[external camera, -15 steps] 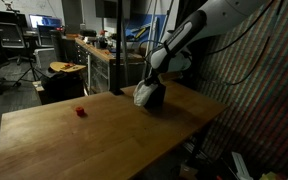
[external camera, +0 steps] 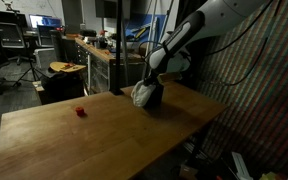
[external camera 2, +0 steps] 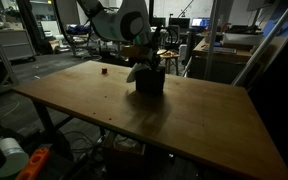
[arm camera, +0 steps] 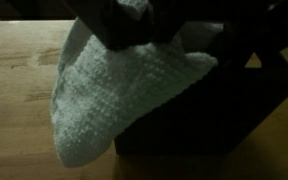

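A white, knitted-looking cloth [arm camera: 114, 95] hangs over the side of an open-looking black box [arm camera: 209, 120] in the wrist view. Exterior view 1 shows the same cloth [external camera: 141, 95] draped at the left of the box [external camera: 156, 97], near the table's far right. From the other side, the cloth [external camera 2: 136, 74] lies at the top edge of the box [external camera 2: 152, 82]. Directly above both is my gripper, its dark fingers against the cloth's upper part. Shadow hides their tips, so the grip on the cloth is unclear.
A small red object [external camera: 80, 112] lies alone on the wooden table [external camera: 74, 145], well away from the box. Most of the tabletop is bare. A dark upright post [external camera: 117, 45] stands behind the table's far edge.
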